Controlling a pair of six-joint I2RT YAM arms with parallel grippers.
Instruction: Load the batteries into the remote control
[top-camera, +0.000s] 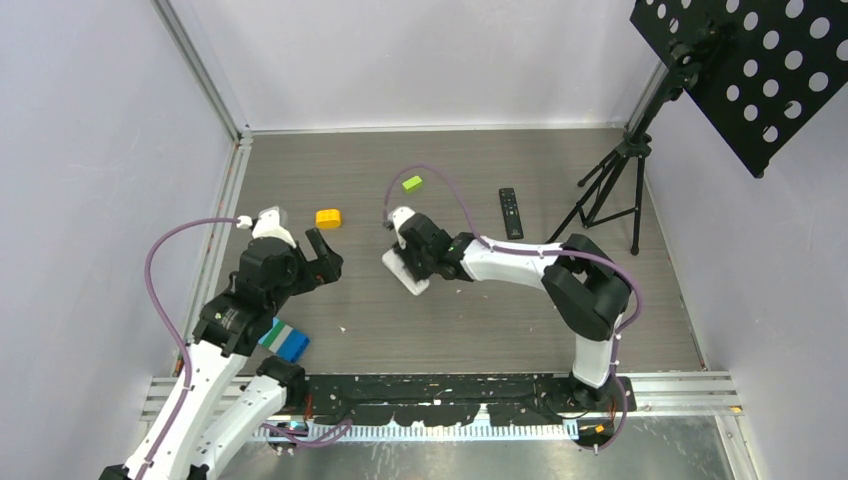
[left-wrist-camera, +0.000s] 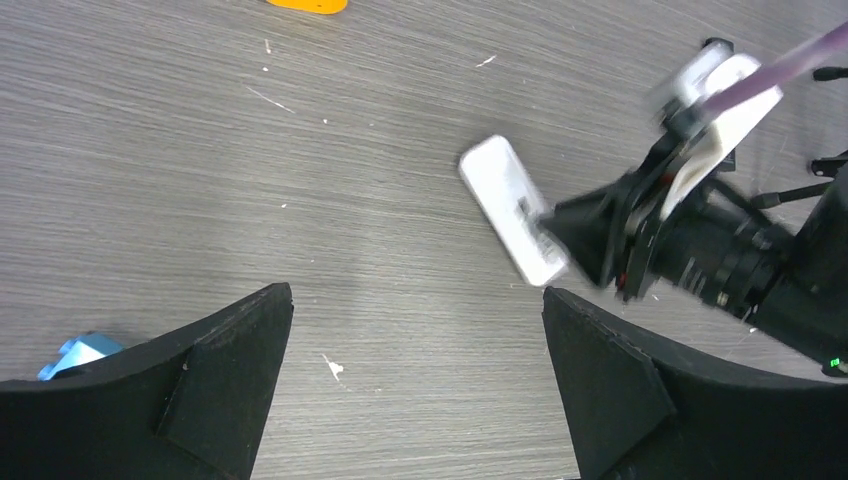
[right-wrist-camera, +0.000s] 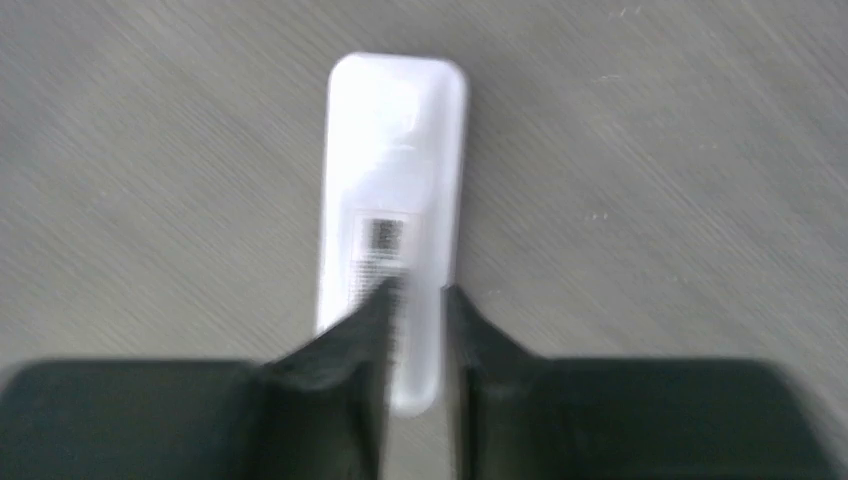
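Observation:
A white, rounded-end device, seemingly the remote control (right-wrist-camera: 395, 130), lies flat on the table with a printed label facing up. In the top view this white device (top-camera: 405, 272) is slanted, its upper part under my right gripper. The right gripper's (right-wrist-camera: 418, 300) fingers are close together over the device's near end, a narrow gap between them; whether they touch it is unclear in the blur. My left gripper stands wide open with nothing between its fingers, well to the device's left. No batteries can be made out.
A black remote (top-camera: 511, 214) lies to the right, near a tripod stand (top-camera: 625, 150). Yellow (top-camera: 328, 218) and green (top-camera: 412, 184) blocks sit farther back. A blue block (top-camera: 292, 346) is beside the left arm. The table's front middle is clear.

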